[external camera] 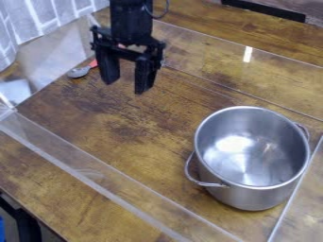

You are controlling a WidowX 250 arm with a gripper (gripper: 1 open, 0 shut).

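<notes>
The black gripper [127, 66] hangs over the upper left of the wooden board, its fingers pointing down; whether it is open or shut is unclear. Behind it, partly hidden, a spoon [78, 71] with a bit of red lies on the board. A steel pot [250, 154] with wire handles stands at the lower right.
Clear plastic walls [94, 175] border the wooden work surface [139, 132]. The middle and upper right of the board are free. A white checked cloth hangs at the upper left edge.
</notes>
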